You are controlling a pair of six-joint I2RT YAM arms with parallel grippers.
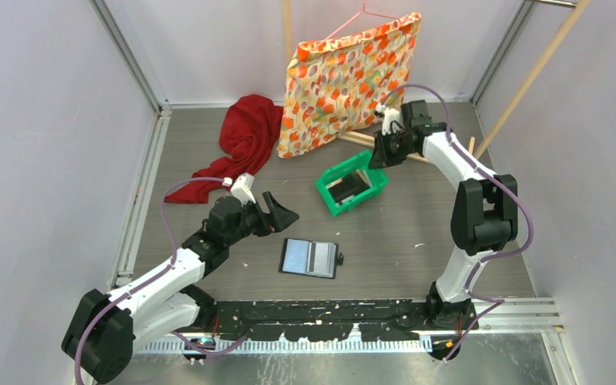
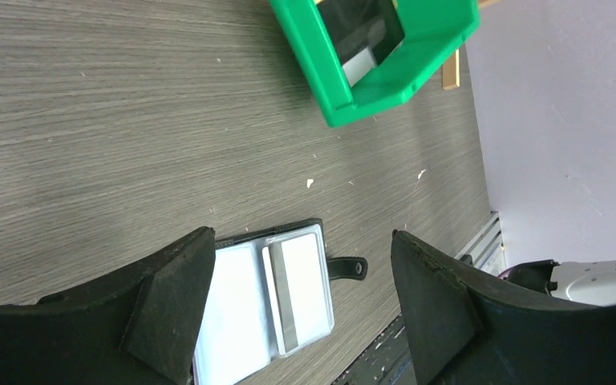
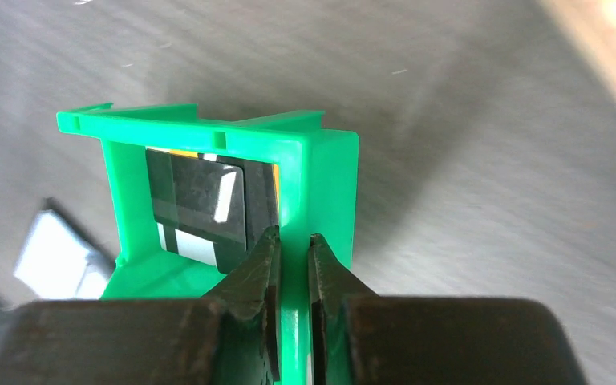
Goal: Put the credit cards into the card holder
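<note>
The green bin (image 1: 334, 201) sits at the middle right in the top view, with dark cards (image 3: 198, 204) lying inside. My right gripper is shut on the bin's corner wall. The open card holder (image 1: 295, 255), with pale sleeves and a black tab, lies in front of the bin on the table; in the left wrist view it is at the bottom centre (image 2: 237, 313). My left gripper (image 1: 281, 213) is above and left of the holder, open, with nothing between its fingers.
A red cloth (image 1: 245, 128) lies at the back left. An orange floral cloth (image 1: 345, 80) hangs at the back, with wooden pieces (image 1: 354, 137) below it. The table (image 1: 401, 241) is clear right of the holder.
</note>
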